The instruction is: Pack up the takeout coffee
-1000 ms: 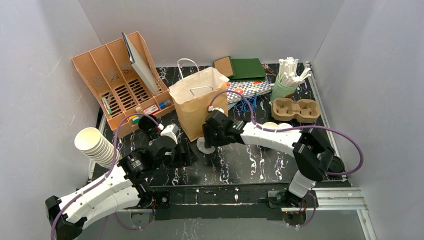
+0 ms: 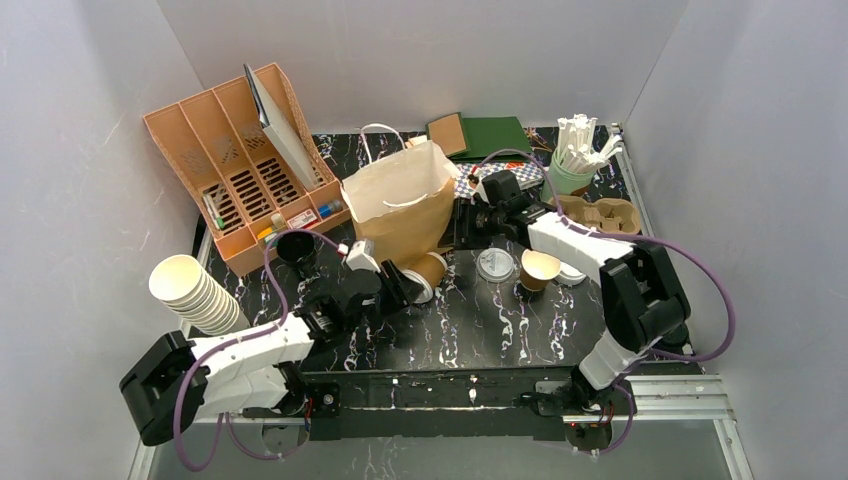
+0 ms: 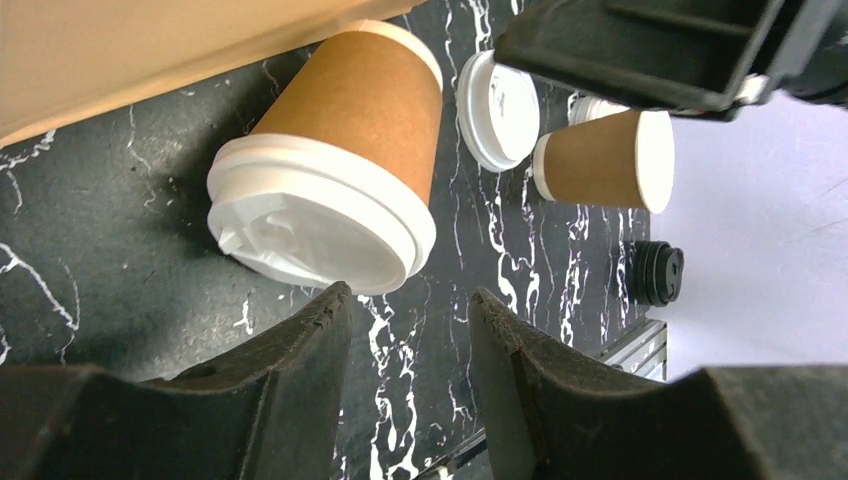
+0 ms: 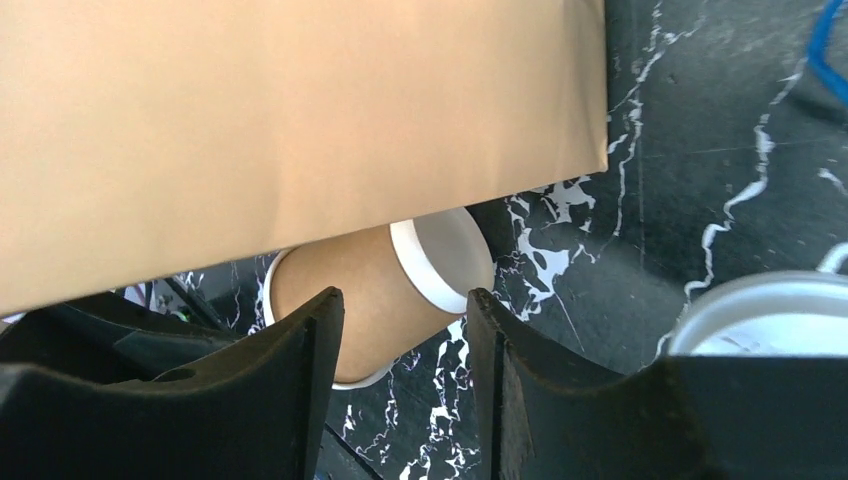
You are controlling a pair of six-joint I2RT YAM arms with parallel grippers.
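A kraft paper bag (image 2: pixel 400 220) stands open at the middle. A lidded brown cup (image 3: pixel 355 100) lies on its side beside the bag's base, its white lid (image 3: pixel 310 215) toward my left gripper, which is open just short of it with nothing between its fingers. My right gripper is open and empty at the bag's right side, over the lying cup's area. An uncovered brown cup (image 2: pixel 536 275) and a loose lid (image 2: pixel 495 264) are on the counter to the right.
A cup holder (image 2: pixel 610 215), straw container (image 2: pixel 568 180) and green boards (image 2: pixel 495 138) are at the back right. A divider rack (image 2: pixel 200 150) and stacked cups (image 2: pixel 190 295) occupy the left. The front middle counter is largely clear.
My right gripper has moved up and right from the lying cup, uncovering it. My left gripper has moved to the back and right, toward the cup.
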